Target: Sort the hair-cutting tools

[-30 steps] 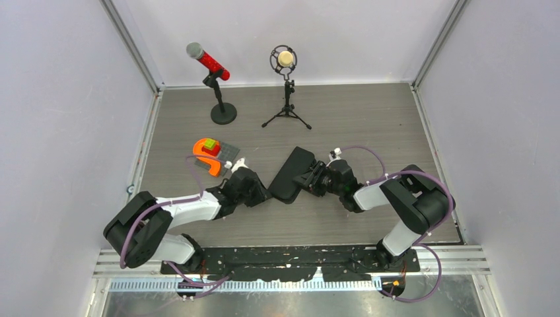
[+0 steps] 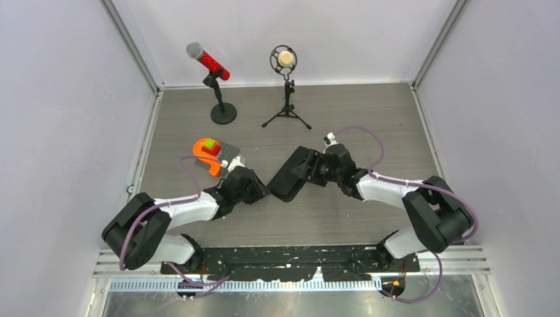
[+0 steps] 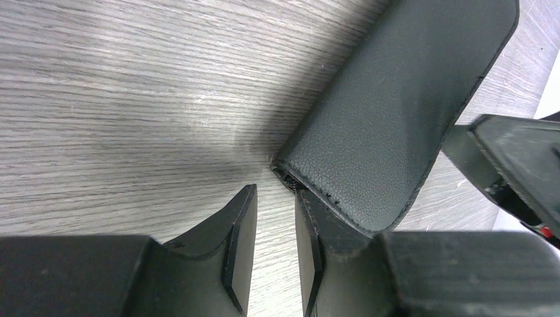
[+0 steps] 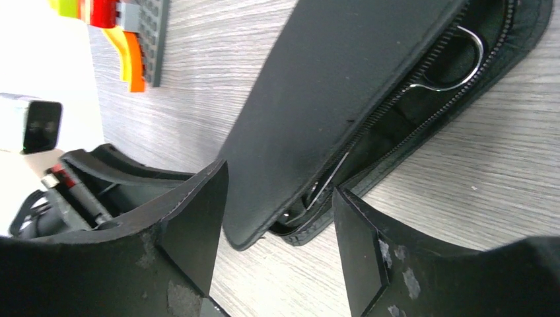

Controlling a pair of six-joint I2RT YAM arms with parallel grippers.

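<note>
A black zippered case (image 2: 288, 178) lies slantwise on the table between my two arms. Its zipper gapes along one side in the right wrist view, where silver scissors (image 4: 442, 86) lie inside with one ring handle and part of the blades showing. My left gripper is at the near end of the case. Its fingers stand apart with a narrow gap, the right one (image 3: 302, 224) close by the case's corner, nothing held. My right gripper is open, its fingers spread over the case and the zipper opening. Whether they touch it I cannot tell.
An orange curved piece (image 2: 200, 146) with red and yellow-green blocks on a grey plate (image 2: 230, 150) lies left of the case. A red microphone on a stand (image 2: 223, 113) and a tripod microphone (image 2: 286, 111) stand behind. The back right table is clear.
My right gripper has shifted a little toward the back of the table over the case, its arm swinging outward to the right. The left arm has barely moved, and the case lies about the same.
</note>
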